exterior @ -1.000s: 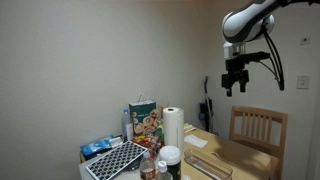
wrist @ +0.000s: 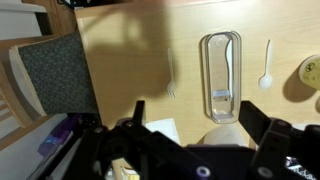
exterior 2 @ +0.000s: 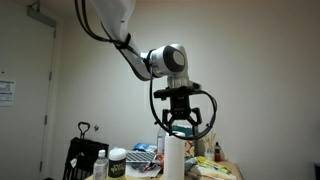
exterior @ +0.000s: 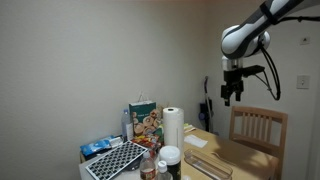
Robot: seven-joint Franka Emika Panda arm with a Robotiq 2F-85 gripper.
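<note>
High above the table, my gripper hangs open and empty, pointing down. In the wrist view its two fingers stand wide apart at the bottom edge. Below it on the wooden table lies a clear rectangular tray with a pale utensil inside. To the left of the tray lies a thin fork-like utensil; to its right, a light spoon. All of these are well apart from the gripper.
A paper towel roll, white-lidded jar, bottles, black grid rack and colourful bag crowd one end of the table. A wooden chair stands at the other. Bare wood surrounds the fork.
My arm has shifted slightly and the gripper has turned and dropped a little in the exterior view. The things on the table have not moved.
</note>
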